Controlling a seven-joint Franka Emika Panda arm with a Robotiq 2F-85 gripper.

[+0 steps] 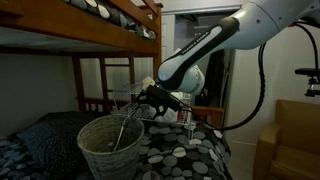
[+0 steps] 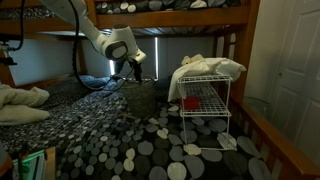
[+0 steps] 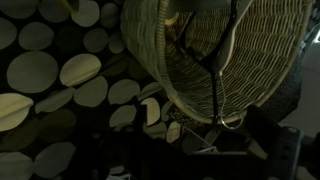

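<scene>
A woven wicker basket (image 1: 109, 151) stands on the dotted bedding, its mouth facing up and a little toward the camera. Inside it a pale, slender object with a dark strip (image 3: 226, 48) leans against the wall; what it is I cannot tell. My gripper (image 1: 146, 101) hangs by the basket's rim, and in the wrist view its dark fingers (image 3: 268, 143) stand wide apart. Nothing shows held between them. From the other side, the gripper (image 2: 137, 72) is above the basket (image 2: 138, 98), which looks dark there.
A white wire rack (image 2: 205, 103) stands on the bed, with pale cloth (image 2: 205, 68) on top and a red item (image 2: 191, 103) on its shelf. The upper bunk (image 1: 80, 25) overhangs the bed. A brown armchair (image 1: 290, 145) sits at the right.
</scene>
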